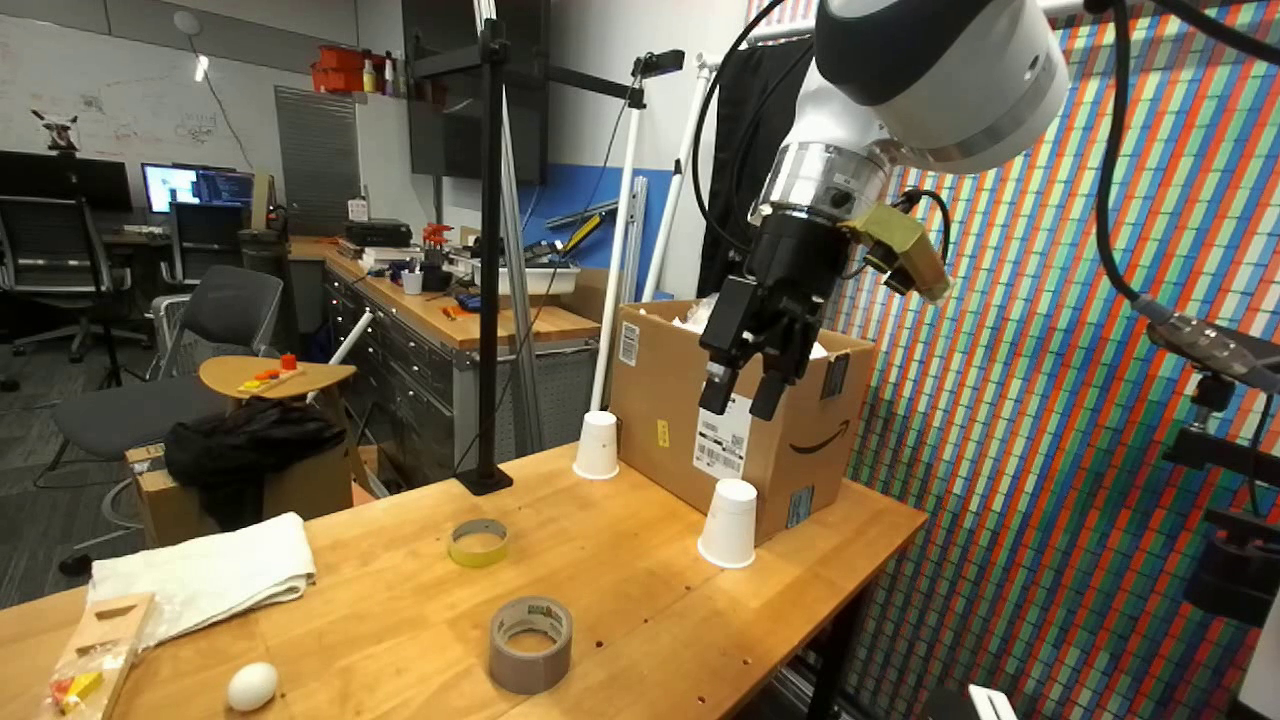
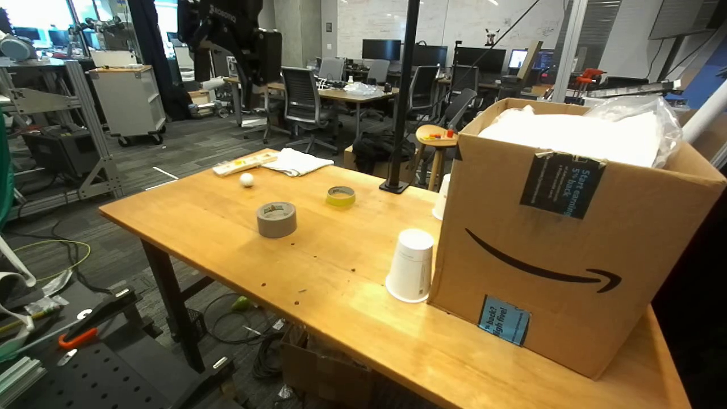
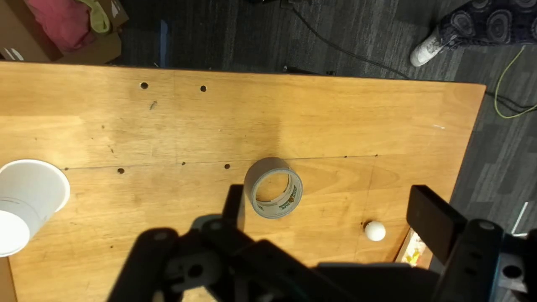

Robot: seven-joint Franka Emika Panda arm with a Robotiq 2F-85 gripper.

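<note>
No task names an object. My gripper (image 1: 741, 402) hangs high above the table, open, with nothing between its fingers; in the wrist view its two fingers stand wide apart. Below it, a grey-brown tape roll (image 3: 273, 188) lies flat on the wood. A small white ball (image 1: 252, 686) rests near the wooden tray (image 1: 102, 654). Farther back lies a yellow tape roll (image 2: 341, 196). One white cup (image 1: 728, 523) stands upside down beside the cardboard box, and a second white cup (image 1: 596, 445) is upside down at the box's far corner.
The large cardboard box (image 2: 572, 232) fills one end of the table. A folded white cloth (image 1: 210, 576) lies at the opposite end. A black post (image 1: 488, 276) rises from the back edge. Bare wood surrounds the grey-brown roll.
</note>
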